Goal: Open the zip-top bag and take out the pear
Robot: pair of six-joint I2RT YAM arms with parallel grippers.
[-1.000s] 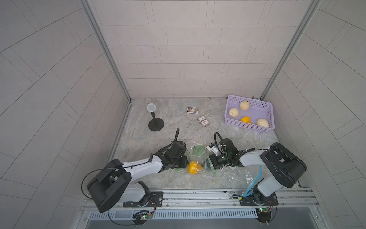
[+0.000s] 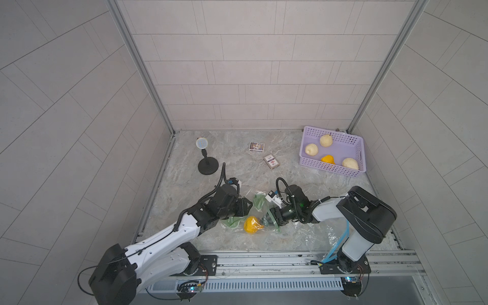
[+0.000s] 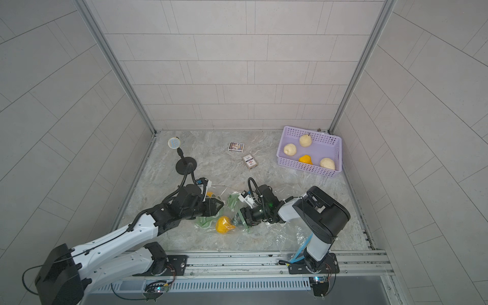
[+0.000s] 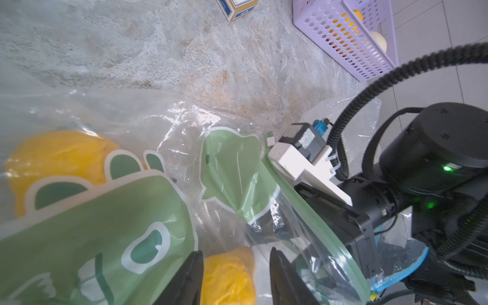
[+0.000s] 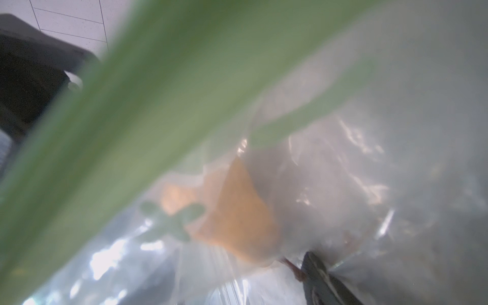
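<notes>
A clear zip top bag with green print [image 4: 236,170] lies on the table between my arms. Its green top strip [image 4: 315,223] runs in front of my right gripper. An orange-yellow pear [image 2: 252,224] is near the bag's mouth, seen through film in the right wrist view; another yellow fruit lies deeper inside. My left gripper is open above the bag, its fingers apart with the pear [image 4: 226,282] visible beyond them. My right gripper [image 2: 275,219] is at the strip; one dark finger [image 5: 320,282] shows near the pear's stem, the other is hidden.
At the back right stands a purple basket [image 2: 333,166] holding several fruits. Two small card boxes [image 2: 256,147] lie at mid-back. A black stand with a round head [image 2: 208,165] is at the back left. Bare table surrounds these.
My left gripper has lifted and swung, its arm reaching differently. The pear and my right gripper have shifted slightly left, and the bag's mouth has moved with them.
</notes>
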